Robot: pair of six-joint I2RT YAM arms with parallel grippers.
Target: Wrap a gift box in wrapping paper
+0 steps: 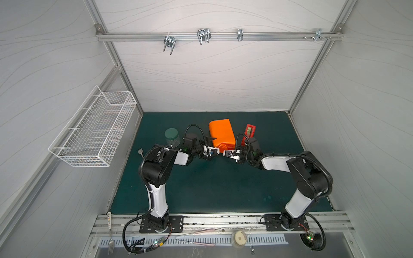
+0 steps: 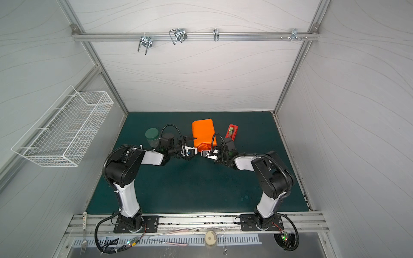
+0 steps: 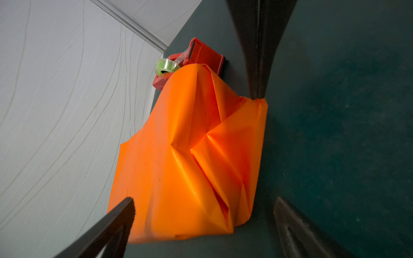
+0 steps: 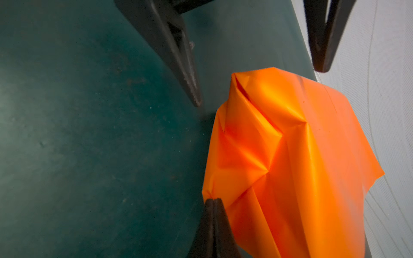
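Observation:
The box is hidden under orange wrapping paper (image 1: 221, 132), which lies toward the back middle of the table. Its near end is creased and bunched into loose folds, clearest in the left wrist view on the paper (image 3: 206, 146). My right gripper is shut at the near edge of that end, a bit of paper pinched at its fingertips. Open fingers mark my left gripper: one finger (image 3: 118, 223) is in front of the paper, the other (image 3: 296, 228) over bare table. Nothing is held between them. A red tape dispenser (image 1: 248, 130) stands just right of the package.
A jar with a green lid (image 1: 171, 134) stands behind the left arm, and a fork (image 1: 140, 151) lies near the table's left side. The white wire basket (image 1: 96, 129) hangs at the left wall. Clear green tabletop (image 1: 228, 189) spreads between the arms.

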